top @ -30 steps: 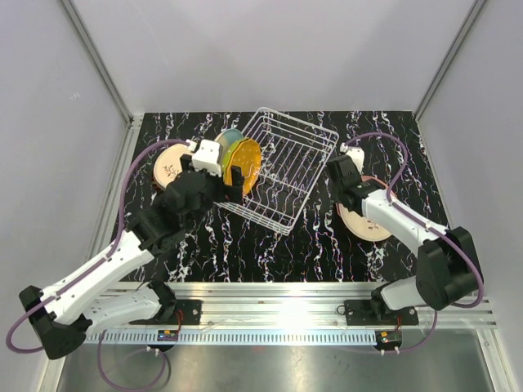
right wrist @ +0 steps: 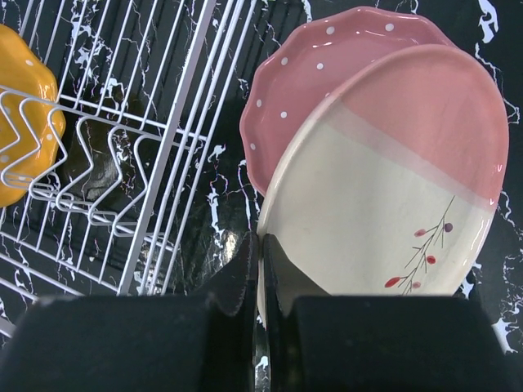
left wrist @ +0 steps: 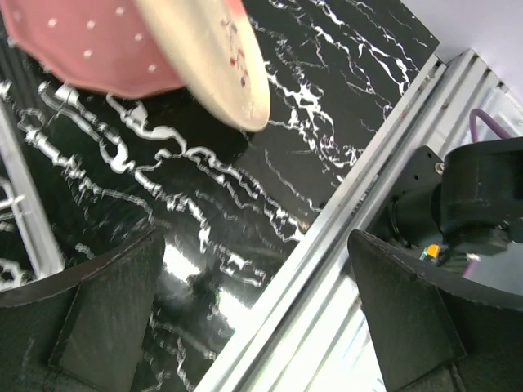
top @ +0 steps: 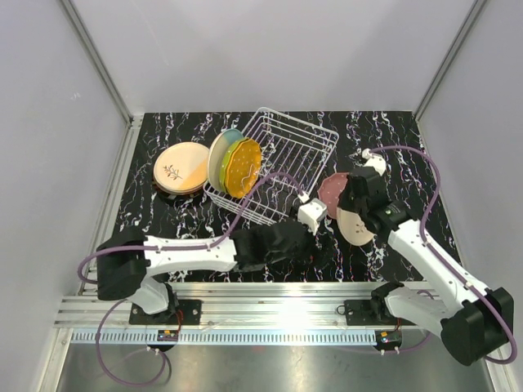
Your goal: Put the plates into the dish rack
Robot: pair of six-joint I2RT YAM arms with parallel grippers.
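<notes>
In the top view, my right gripper (top: 350, 199) is shut on the rim of a cream plate with a pink band (right wrist: 376, 220), tilted over a pink dotted plate (right wrist: 302, 73). My left gripper is open with nothing between its fingers, low near the front of the white wire rack (top: 286, 139), left of the held plate. The rack holds upright plates: a pale blue one (top: 216, 155) and yellow dotted ones (top: 243, 171).
A stack of cream plates (top: 176, 163) lies at the left. The marble surface (top: 180, 224) is clear in front of it. A metal rail (top: 261, 291) runs along the front edge.
My left arm has swung right and down from above the racked plates to the rack's front. The cream plate in my right gripper has tilted up, uncovering more of the pink plate.
</notes>
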